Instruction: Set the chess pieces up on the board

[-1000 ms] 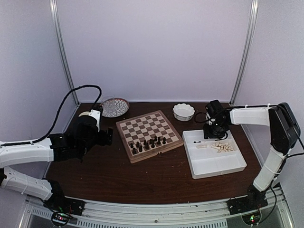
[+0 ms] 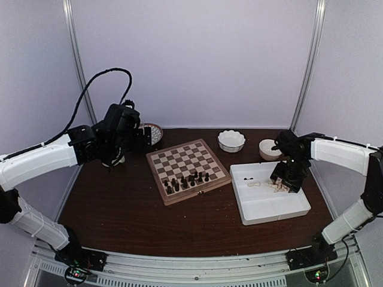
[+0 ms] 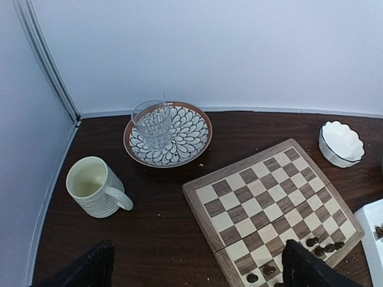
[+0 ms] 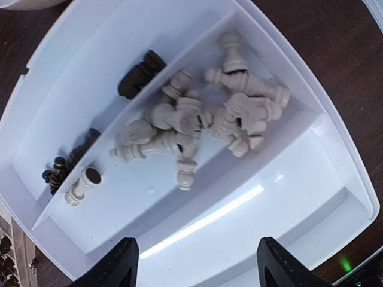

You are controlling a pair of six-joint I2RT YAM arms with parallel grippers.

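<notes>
The wooden chessboard [image 2: 182, 161] [image 3: 272, 203] has dark pieces [image 2: 176, 185] standing on its near rows. My left gripper [image 2: 143, 136] is raised high to the left of the board, open and empty. My right gripper [image 2: 284, 182] hangs open over the white divided tray [image 2: 266, 212] [image 4: 311, 203]. White pieces [image 4: 179, 119] lie jumbled in the tray's middle compartment, with a few dark pieces [image 4: 137, 78] in the neighbouring one.
Around the back stand a mug [image 3: 90, 188], a patterned plate [image 3: 185, 143] with a glass [image 3: 152, 128], a fluted bowl [image 2: 231, 141] and a second bowl [image 2: 269, 152]. The table's front is clear.
My right gripper has moved from the tray's back toward the front right, over the white pieces. My left arm has risen and shifted right.
</notes>
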